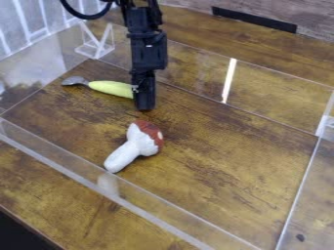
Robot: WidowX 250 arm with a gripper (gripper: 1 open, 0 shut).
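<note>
My black gripper [144, 101] reaches down from the top and is low over the right end of a yellow, banana-like item [109, 88], at or very near the wooden surface. Its fingertips are dark and small, and I see nothing clearly between them; it looks shut. A silver utensil end [74, 82] pokes out at the left of the yellow item. Nearer the front lies a white object with a red top [131, 149], like a toy mushroom, apart from the gripper.
Clear plastic walls [196, 229] border the wooden work area [235, 156] on its sides. The right of the area is free of objects.
</note>
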